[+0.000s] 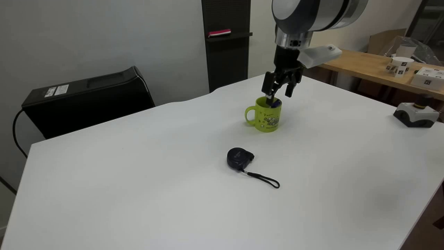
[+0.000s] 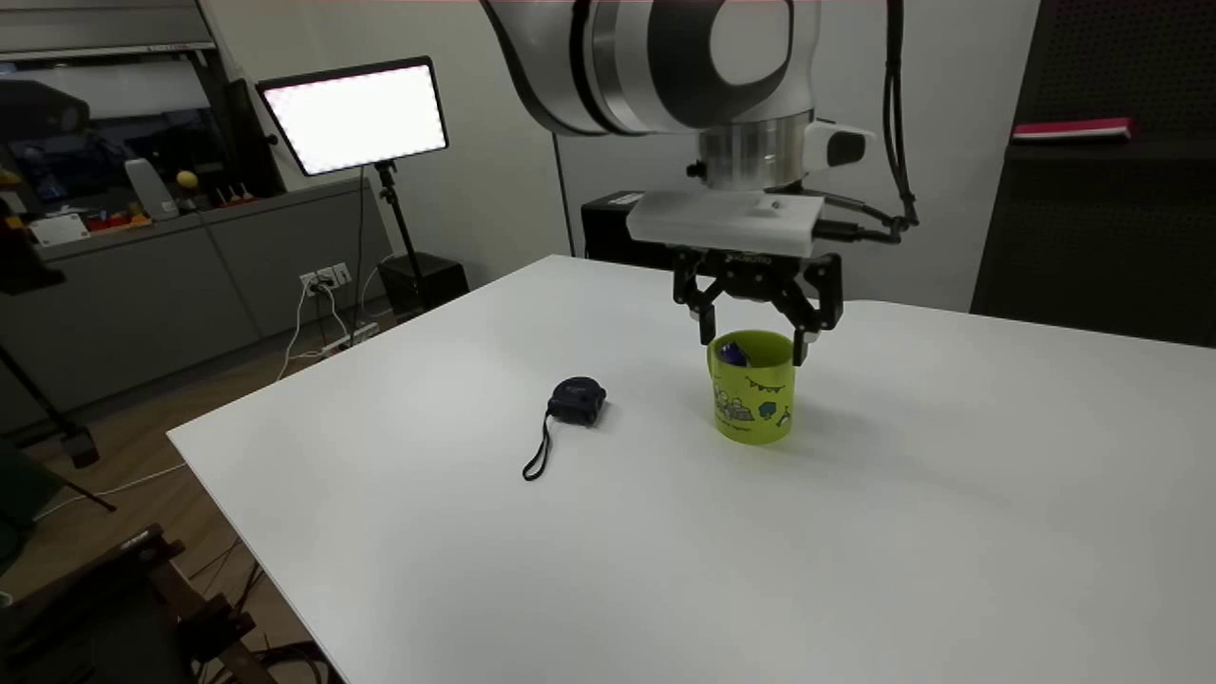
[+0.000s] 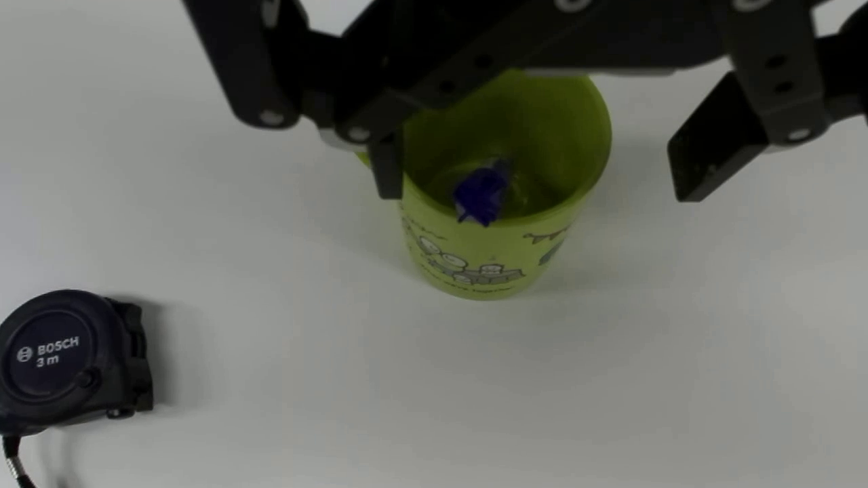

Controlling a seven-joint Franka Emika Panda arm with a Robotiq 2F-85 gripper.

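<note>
A lime-green mug (image 1: pixel 266 118) with printed drawings stands upright on the white table, its handle to the left in exterior view 1. Inside it lies a small dark-blue thing (image 3: pixel 481 194), maybe a wrapped sweet; it reaches close to the rim in exterior view 2. My gripper (image 2: pixel 752 340) is open just above the mug, its fingers wide apart. In the wrist view the left fingertip (image 3: pixel 388 167) overlaps the mug's rim, and the right fingertip (image 3: pixel 708 150) is out past the mug's other side. Nothing is held. Whether a finger touches the rim, I cannot tell.
A black Bosch tape measure (image 1: pixel 239 158) with a wrist strap lies on the table in front of the mug. An emergency-stop box (image 1: pixel 416 113) sits at the right edge in exterior view 1. Much of the tabletop is bare.
</note>
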